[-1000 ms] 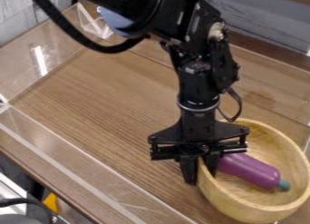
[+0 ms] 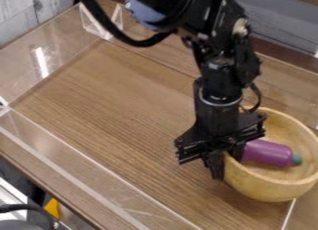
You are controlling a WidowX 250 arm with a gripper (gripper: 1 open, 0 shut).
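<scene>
A black robot gripper (image 2: 214,154) reaches down from the top centre, shut on the near-left rim of a pale yellow bowl (image 2: 273,187) at the right of the table. Inside the bowl lies a purple cylindrical object (image 2: 267,153) with a teal end, partly hidden behind the gripper. The fingertips overlap the bowl's rim, so their exact grip on it is hard to make out.
The wooden table (image 2: 99,113) is clear across its left and middle. A clear plastic wall runs along the left edge, and a grey panel stands at the back left. A black cable lies at the lower left.
The gripper has shifted slightly up and to the right, and the bowl with the purple object in it has moved the same way, toward the back.
</scene>
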